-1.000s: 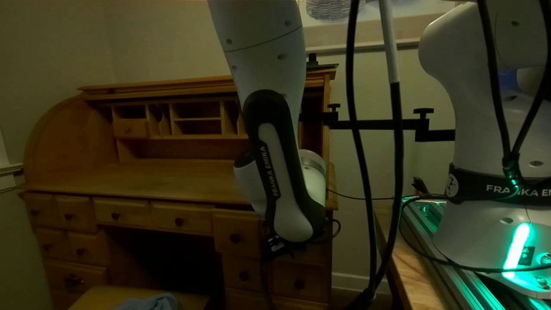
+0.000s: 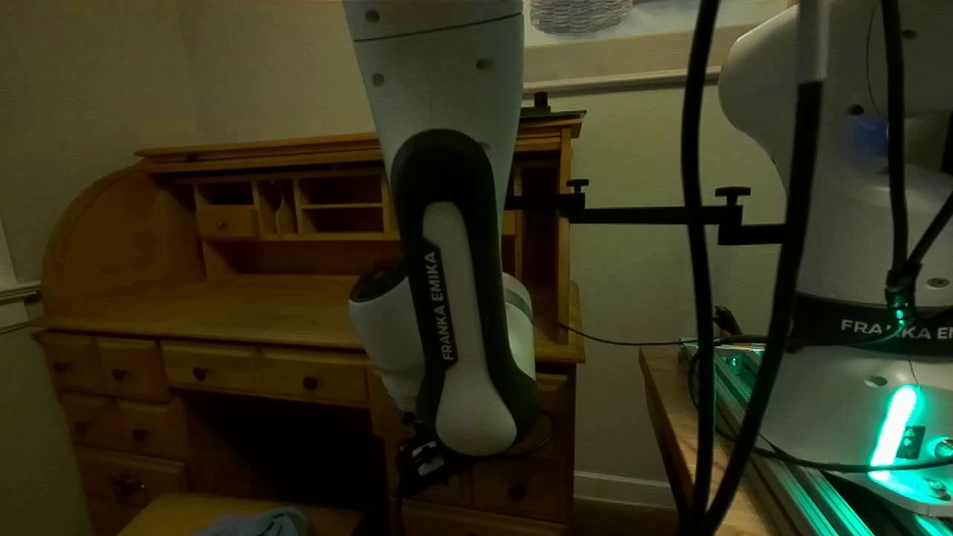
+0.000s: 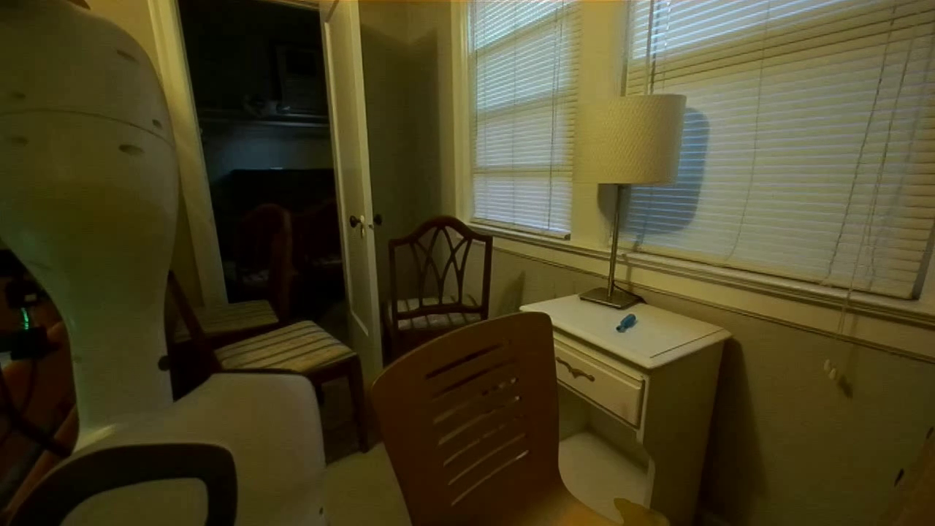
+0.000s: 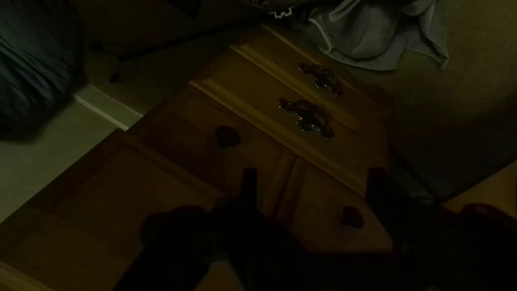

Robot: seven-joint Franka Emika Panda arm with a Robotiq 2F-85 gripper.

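Note:
In the wrist view my gripper shows as a dark outline, its two fingers well apart and nothing visible between their tips. Behind them are the desk's right-hand drawers: a round dark knob (image 4: 352,216) near the right finger, another knob (image 4: 228,136) up and left, and ornate metal handles (image 4: 307,118) on the deeper drawers. From the first exterior view, the wooden roll-top desk (image 2: 205,308) stands open at the top, and my gripper hangs low before its right drawers, mostly hidden by the arm. Whether any finger touches a drawer cannot be told.
A grey-blue cloth (image 2: 259,522) lies on a wooden seat (image 2: 161,514) before the desk. Black cables (image 2: 701,268) hang beside the arm. In the second exterior view, a wooden chair (image 3: 473,421) stands near a white nightstand (image 3: 675,346) bearing a lamp and a small blue object (image 3: 627,323).
My arm has come lower and shifted left in the first exterior view, now covering part of the right drawers. The hanging cables have swung to the right.

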